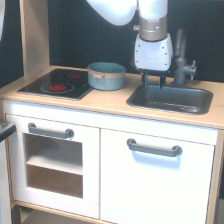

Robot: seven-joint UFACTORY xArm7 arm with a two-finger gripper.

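My gripper point(153, 81) points down over the back left part of the sink point(175, 97). Its two dark fingers stand apart, and nothing shows between them. A blue-grey pot point(107, 78) sits on the wooden counter to the left of the gripper, between the stove and the sink. The gripper does not touch the pot. The inside of the pot is mostly out of sight.
The black stovetop point(59, 83) with red burner marks lies left of the pot. A dark faucet point(181, 60) rises close to the gripper's right. Below are cabinet doors with a left handle point(50, 131) and a right handle point(154, 148). The sink looks empty.
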